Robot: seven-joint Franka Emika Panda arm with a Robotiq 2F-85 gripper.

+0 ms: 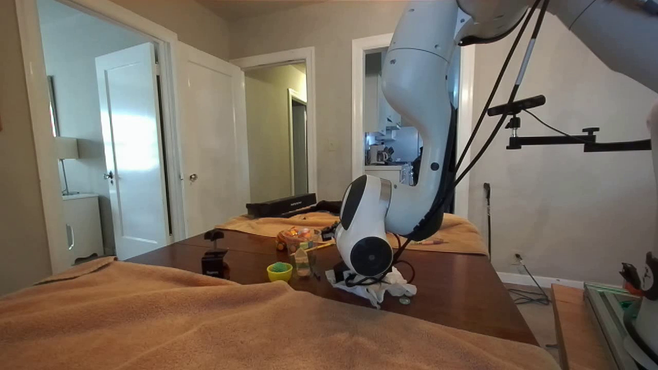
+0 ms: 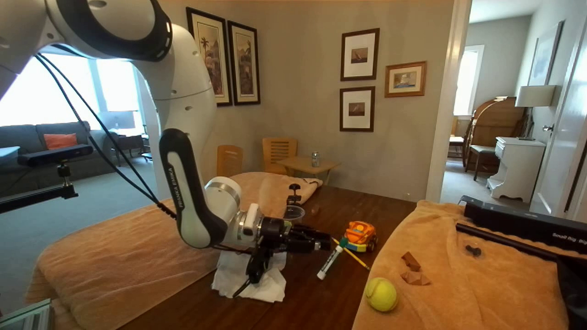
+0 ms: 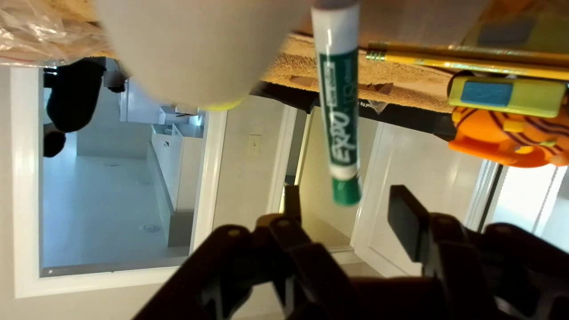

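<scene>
A green-and-white Expo marker stands tilted with its green cap up, seen also as a marker beside the orange toy in exterior view 2. My gripper is open. In the wrist view the marker's cap shows in the gap, clear of both black fingers. From the side, the gripper reaches level toward the cap, its tips close to it; whether they touch cannot be told there. The arm mostly hides the gripper in exterior view 1.
Beyond the marker sit an orange toy and a yellow pencil. White cloth lies under the wrist. A yellow cup is on the table. A tennis ball rests on the tan towel. Bare table lies in front of the marker.
</scene>
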